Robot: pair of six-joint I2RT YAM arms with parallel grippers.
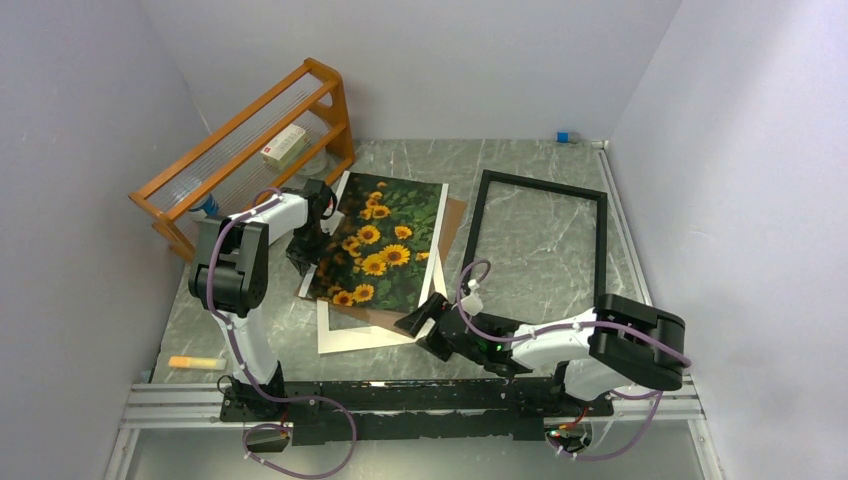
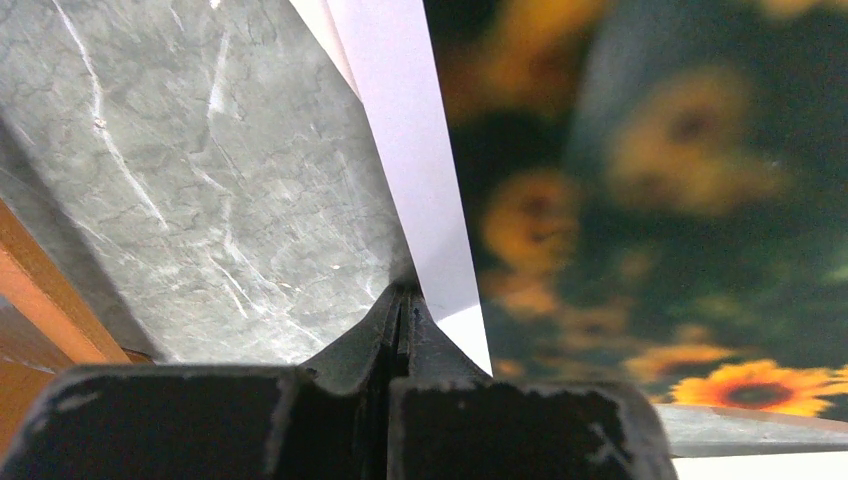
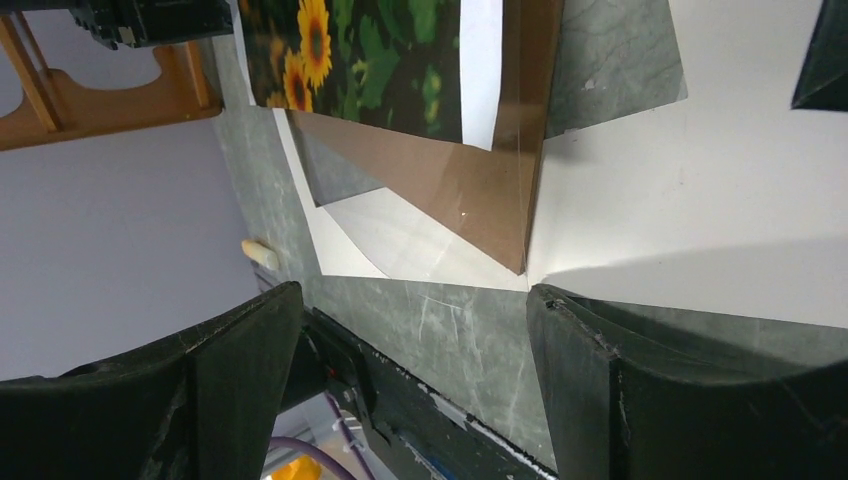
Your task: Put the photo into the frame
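Note:
The sunflower photo point(image 1: 385, 240) with white side borders lies at a slant over a brown board point(image 1: 453, 225) and a white mat point(image 1: 345, 342). At its left white border point(image 2: 405, 130), my left gripper is shut on the photo's edge. My right gripper stands open close to the board's lower right corner and the mat, with nothing between its wide-apart fingers. In the right wrist view the brown board point(image 3: 510, 190) sticks out past the photo onto the mat. The empty black frame point(image 1: 540, 182) rests on the right, its near side partly hidden by my right arm.
A wooden rack point(image 1: 250, 145) holding a small box point(image 1: 285, 147) stands at the back left, close to my left arm. A yellow-and-white stick point(image 1: 197, 362) lies at the front left. At the back right sits a small blue object point(image 1: 563, 137).

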